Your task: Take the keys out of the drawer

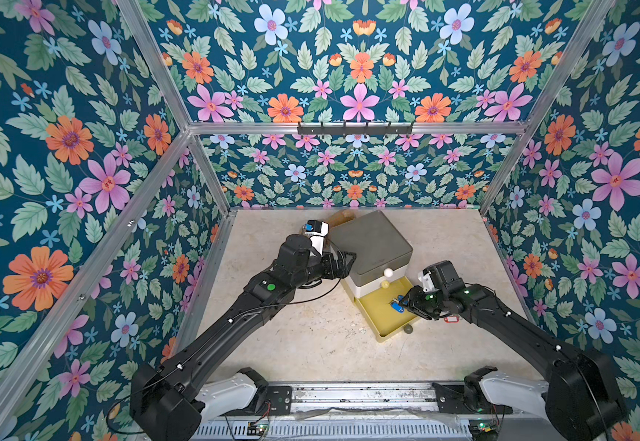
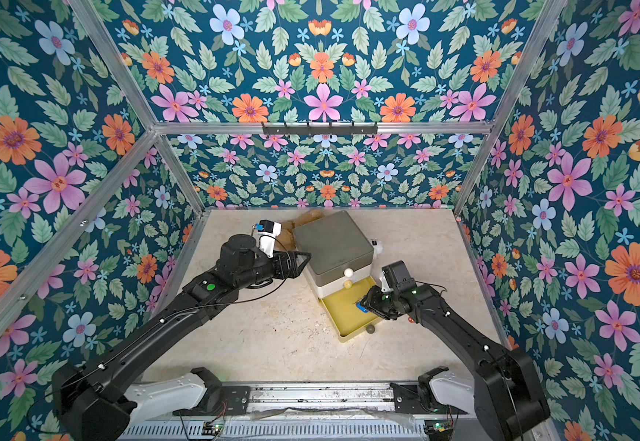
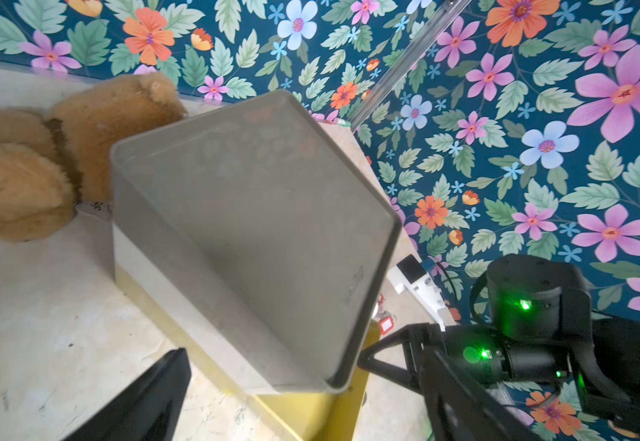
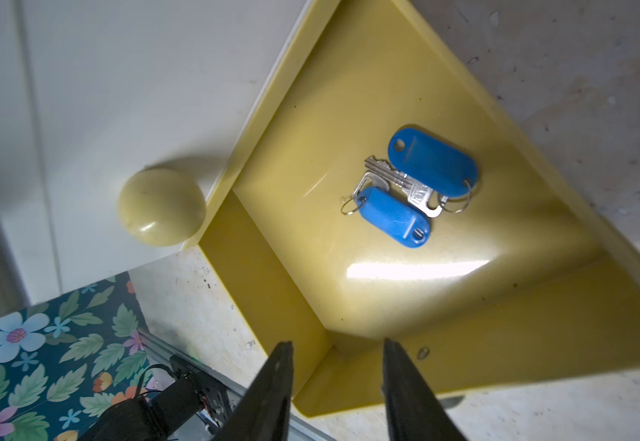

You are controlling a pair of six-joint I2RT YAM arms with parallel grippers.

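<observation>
Two sets of keys with blue tags (image 4: 431, 161) lie side by side on the floor of the open yellow drawer (image 4: 312, 250), their metal keys between the tags. My right gripper is open over the drawer, nothing between its fingers; in the top left view it covers part of the blue tags (image 1: 397, 305). The drawer juts from the lower front of a box with a grey top (image 1: 369, 242). At that box's left side, above the table, hovers my left gripper. Its fingers stand wide apart and empty in the left wrist view.
A brown plush toy (image 3: 114, 132) lies behind the box on the left. A red-framed tag (image 3: 386, 324) lies on the table right of the drawer, mostly behind the right arm. Round knobs (image 4: 161, 207) stick out from the box front. The table's front left is clear.
</observation>
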